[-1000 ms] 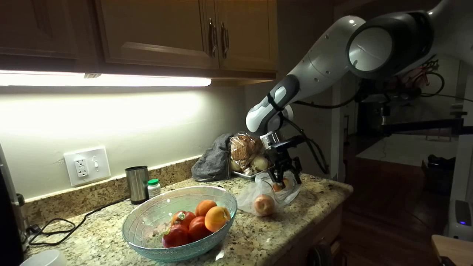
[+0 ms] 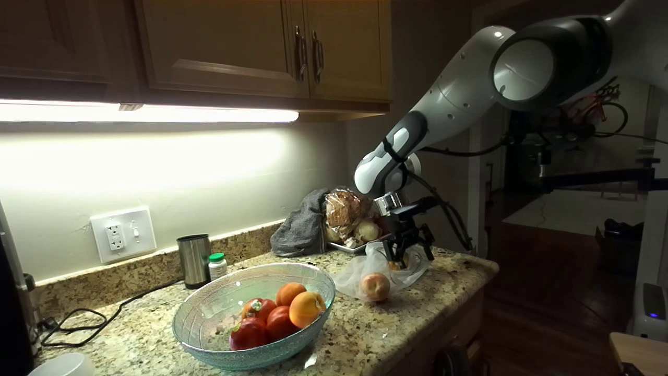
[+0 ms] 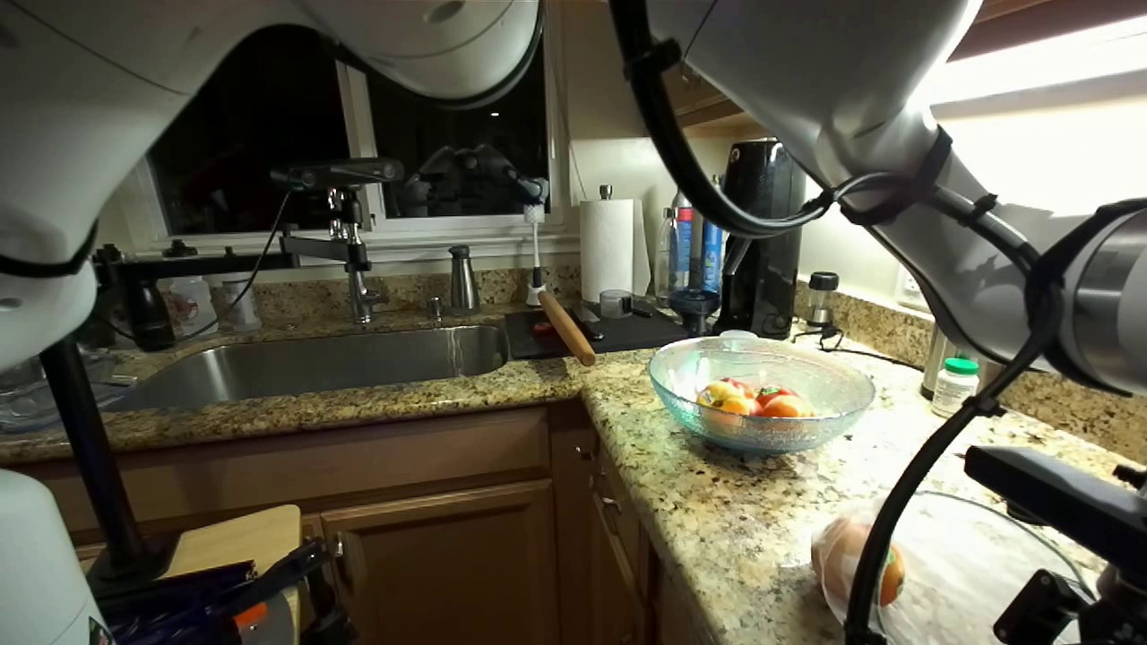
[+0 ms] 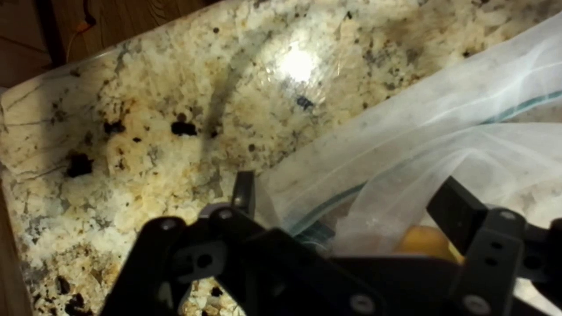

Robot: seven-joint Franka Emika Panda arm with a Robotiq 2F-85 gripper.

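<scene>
A clear plastic bag lies on the counter to the right of the glass bowl. One peach-coloured fruit shows at its near end, and an orange fruit is partly visible through the plastic in the wrist view. Over the far part of the bag, my gripper points down with its fingers spread. In the wrist view the bag's teal-edged mouth runs between the two fingers; one fingertip is at the bag's edge. Whether either finger touches the plastic I cannot tell.
The glass bowl holds several red and orange fruits. Behind the bag are a grey cloth and a tray with wrapped bread. A metal cup and a green-capped bottle stand near the wall. Bare counter lies along the front edge.
My gripper has shifted slightly to the right in exterior view 1. The bag and the fruit in it have also moved slightly to the right. The bowl is unchanged.
</scene>
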